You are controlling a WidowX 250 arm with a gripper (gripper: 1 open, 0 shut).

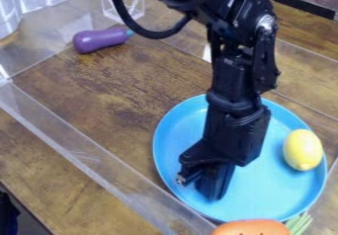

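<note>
My gripper (pixel 211 180) reaches down into the blue plate (pixel 179 130) at the lower right, its tip low over the plate's surface. It looks shut, and I see nothing held, though the dark body hides much of what is between the fingers. A yellow lemon-like object (pixel 302 150) lies on the plate to the right of the gripper.
An orange object (pixel 248 228) and pale green stalks (pixel 298 222) are at the bottom right. A purple eggplant-like object (pixel 99 40) lies at the upper left. Clear plastic edges run along the left. The wooden surface left of the plate is clear.
</note>
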